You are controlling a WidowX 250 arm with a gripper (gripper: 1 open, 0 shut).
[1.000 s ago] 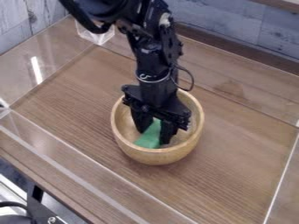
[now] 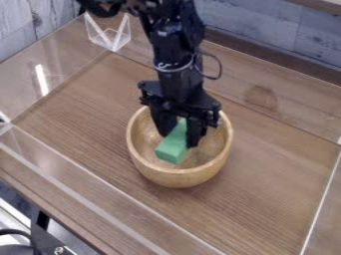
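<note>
A wooden bowl (image 2: 178,171) sits on the tabletop, holding a green object (image 2: 170,147) that leans inside it. My black gripper (image 2: 178,127) reaches down from the top centre into the bowl's back part, its fingers around or just over the upper end of the green object. The fingertips are partly hidden, so whether they grip it is unclear.
Bare wooden table (image 2: 74,139) spreads to the left and right of the bowl. A clear plastic container (image 2: 107,28) stands at the back left. A pale plank wall runs along the back right.
The gripper has risen a little from deeper in the bowl, and the green object's upper end has come up slightly with it, showing more of its surface.
</note>
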